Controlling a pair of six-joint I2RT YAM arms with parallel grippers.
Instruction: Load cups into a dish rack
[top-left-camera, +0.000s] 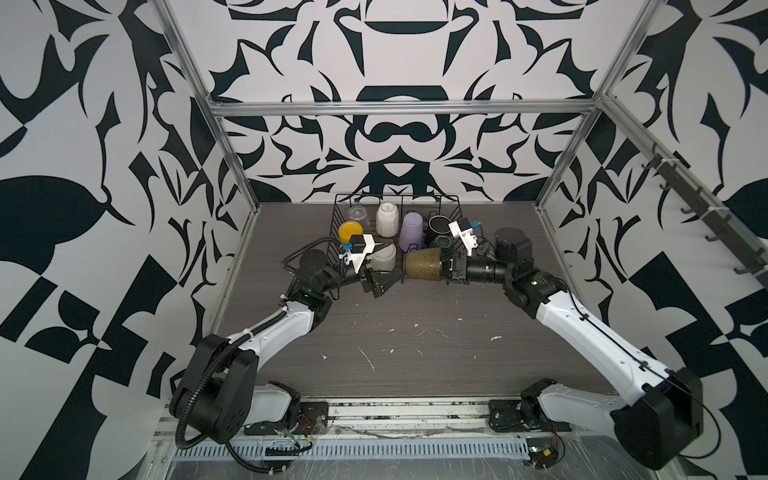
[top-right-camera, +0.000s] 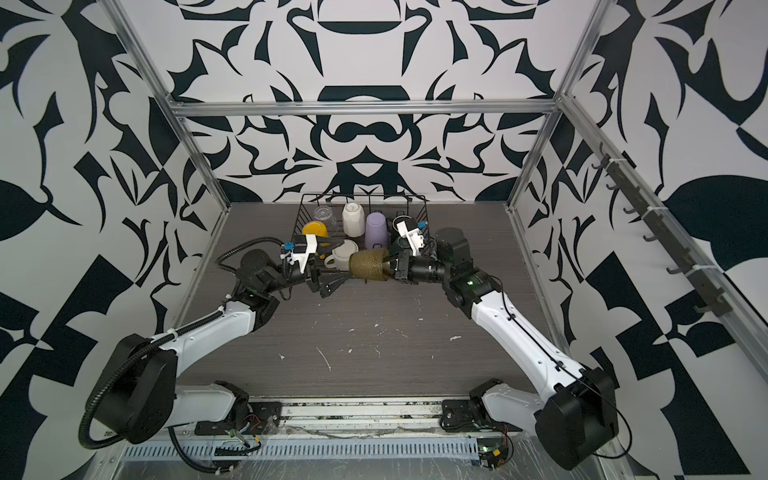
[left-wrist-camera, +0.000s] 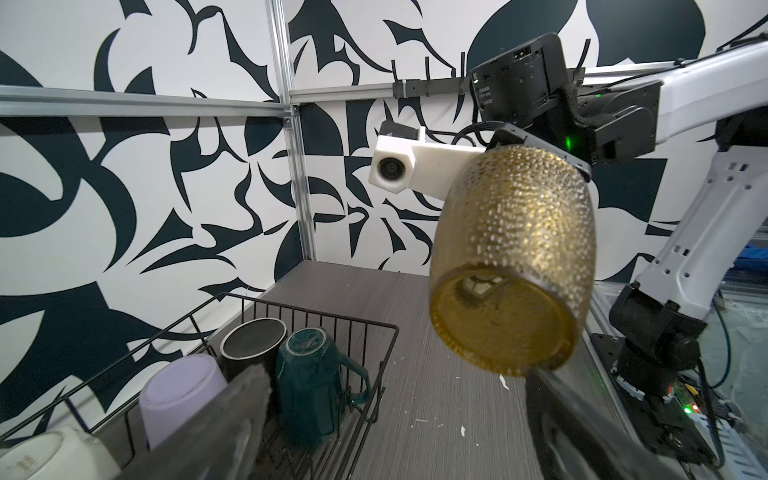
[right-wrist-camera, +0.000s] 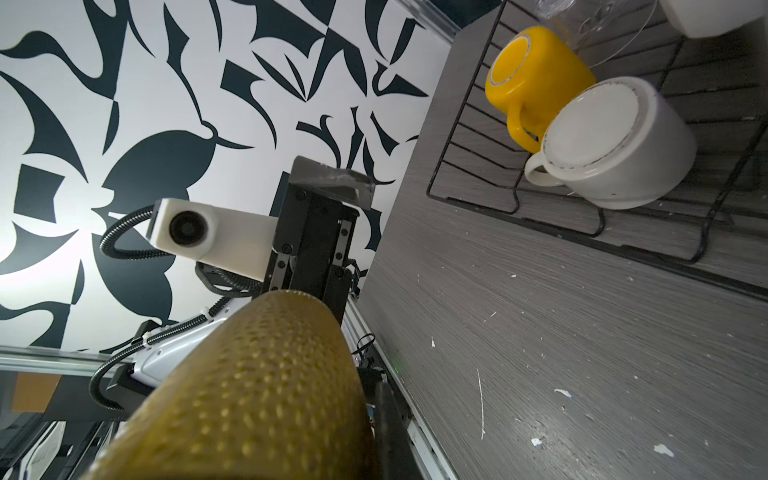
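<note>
My right gripper is shut on the gold textured cup, holding it sideways in the air at the rack's front. In the left wrist view, the gold cup's base points towards my left gripper, which stands open with nothing between its fingers. The cup is a short way beyond the left fingertips. Behind both grippers is the black wire dish rack. In it are a lilac cup, a dark cup, a teal mug, a yellow mug and a white mug.
A tall white cup and a clear glass also stand in the rack. The table in front is bare except for small scraps and scratches. Patterned walls close in the back and sides.
</note>
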